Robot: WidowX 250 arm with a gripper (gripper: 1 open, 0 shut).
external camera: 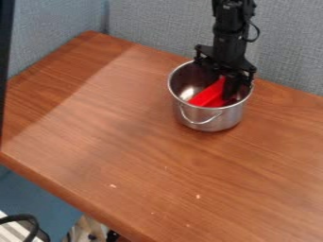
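Note:
A steel pot [197, 115] with a wire handle stands on the wooden table toward the back right. Inside it lies a red object [209, 95], tilted up toward the right. The black gripper [225, 79] reaches down into the pot from above, at the right end of the red object. Its fingertips are dark and partly hidden by the pot and the object, so what they close on is hard to make out.
The wooden table [101, 151] is bare to the left and front. Grey padded walls stand behind and at the left. Cables and other items show below the table's front left edge.

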